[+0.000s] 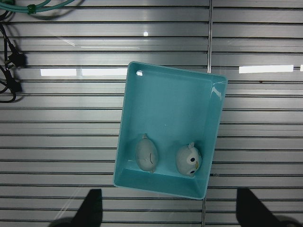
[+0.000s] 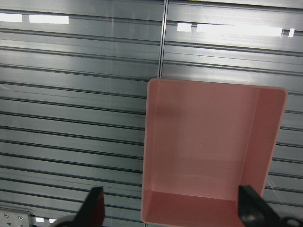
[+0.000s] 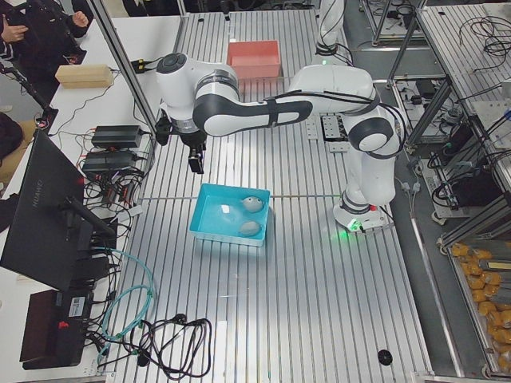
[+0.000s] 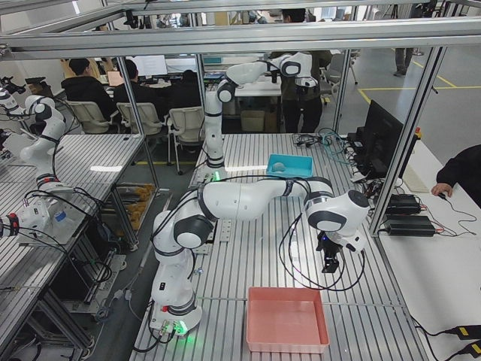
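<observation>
A teal tray [image 1: 168, 113] holds two small pale plush toys, an oval one [image 1: 147, 153] and a round one with a face [image 1: 188, 161]. My left gripper hangs above it, fingers wide apart and empty; the camera left view shows it [image 3: 194, 163] just behind the tray. A pink tray [image 2: 213, 137], empty, lies below my right gripper, which is open with nothing between its fingers; in the camera right view it hangs [image 4: 329, 259] above that tray's far side.
Coiled black cables [image 3: 176, 347] and a teal hose lie on the slatted table's near left corner. A monitor [image 3: 44, 211] and electronic boxes line the left side. The table around both trays is mostly clear.
</observation>
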